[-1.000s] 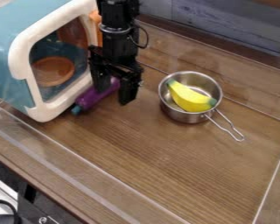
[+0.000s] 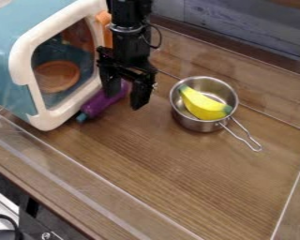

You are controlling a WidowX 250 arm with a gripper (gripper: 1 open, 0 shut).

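Observation:
The black gripper (image 2: 123, 86) hangs just right of the white-and-teal toy oven's open front (image 2: 46, 116), over a purple object (image 2: 97, 105), likely an eggplant, lying on the wooden counter. Whether its fingers are open or shut on anything is hard to tell. A steel pot (image 2: 191, 121) with a wire handle stands to the right, holding a yellow banana (image 2: 204, 103). An orange-brown bowl (image 2: 57, 75) is inside the oven.
The counter's front and right areas (image 2: 178, 187) are otherwise clear. A wall stands at the back, and a dark cable and metal parts sit beyond the lower-left edge.
The gripper has shifted very slightly upward over the last second; the pot, banana and purple object look unmoved.

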